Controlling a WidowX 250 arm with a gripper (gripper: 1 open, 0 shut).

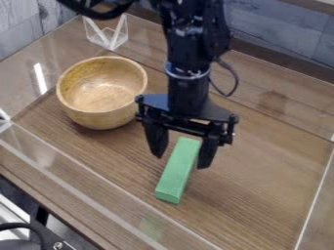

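A green oblong object (175,179) lies on the wooden table, angled, below the black gripper (188,135) in the camera view. The gripper is lowered over the upper end of the green object, its two fingers apart on either side, open. Whether they touch the object cannot be told.
A tan round bowl (102,83) sits at the upper left, left of the arm. A clear plastic item (107,34) is at the back left. The table (261,195) is clear to the right and at the front.
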